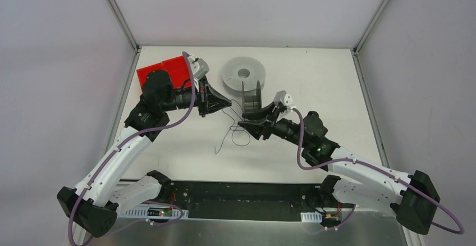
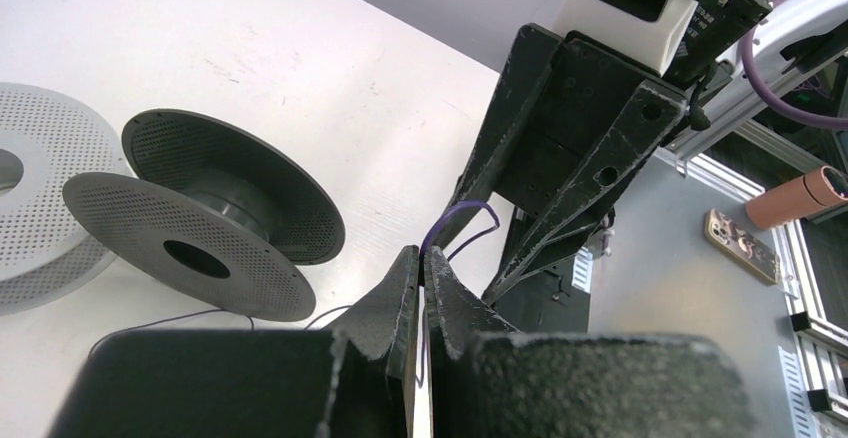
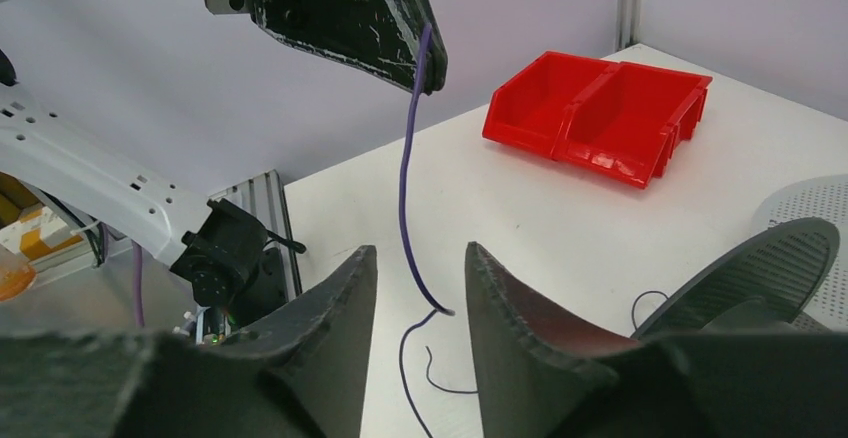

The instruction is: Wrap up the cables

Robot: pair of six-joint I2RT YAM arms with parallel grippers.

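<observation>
A thin purple cable (image 2: 437,226) is pinched at the tips of my left gripper (image 1: 230,103), which is shut on it. From there it hangs down in the right wrist view, the cable (image 3: 404,193) dropping toward the gap of my right gripper. That gripper is part open, its two fingers apart and not clamped on the cable. In the top view the right gripper (image 1: 242,120) stands just below and right of the left one, in front of the dark spool (image 1: 252,96). Loose cable loops (image 1: 240,138) lie on the table below.
Behind the dark spool lies a flat grey perforated spool (image 1: 243,66). A red two-part bin (image 3: 600,108) stands at the back left, partly covered by the left arm in the top view. The table's right side (image 1: 325,83) is clear.
</observation>
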